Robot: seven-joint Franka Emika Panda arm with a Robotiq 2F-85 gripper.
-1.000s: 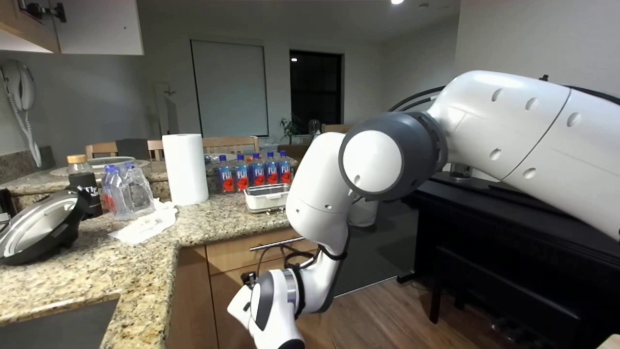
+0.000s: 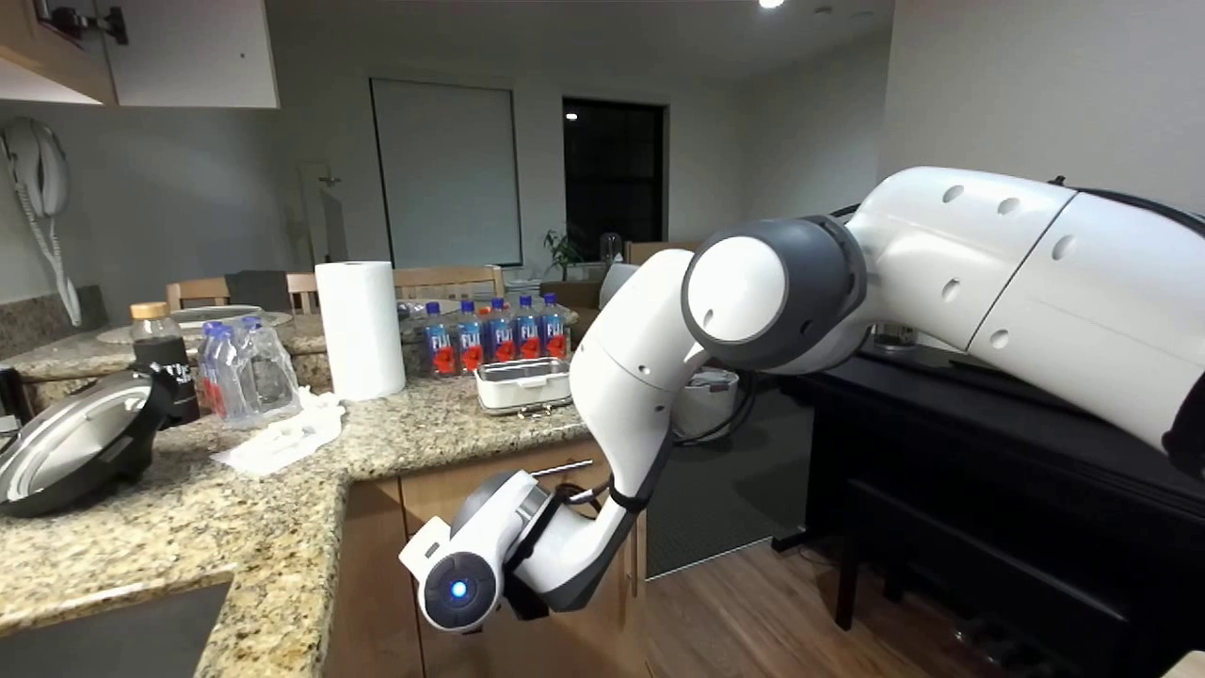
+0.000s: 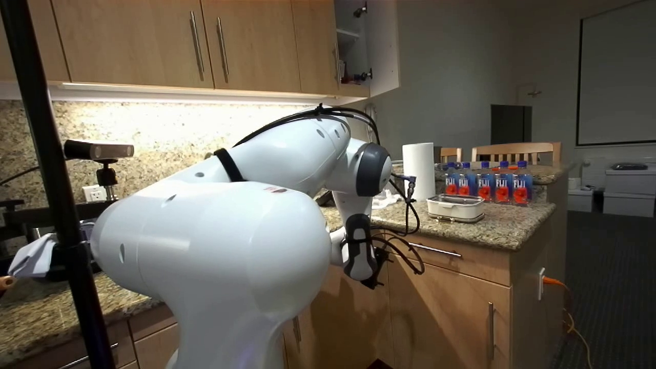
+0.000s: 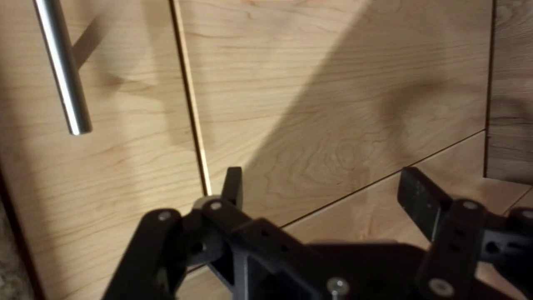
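My gripper is open in the wrist view, its two dark fingers wide apart and only bare wooden cabinet front behind the gap. A steel bar handle (image 4: 64, 75) runs along the drawer front at the upper left of that view, clear of the fingers. In the second exterior view the gripper (image 3: 373, 283) hangs below counter height in front of the lower cabinet, and the drawer handle (image 3: 435, 249) is to its right. The first exterior view shows the wrist low beside the cabinet, with the fingers hidden from sight.
On the granite counter (image 2: 452, 435) stand a paper towel roll (image 2: 361, 330), several water bottles (image 2: 497, 337) and a white rectangular container (image 2: 522, 384). The counter edge lies above the wrist. A door handle (image 3: 490, 329) projects from the lower cabinet. Open floor (image 2: 723, 610) lies to the right.
The upper arm has shifted slightly. Counter items have not moved.
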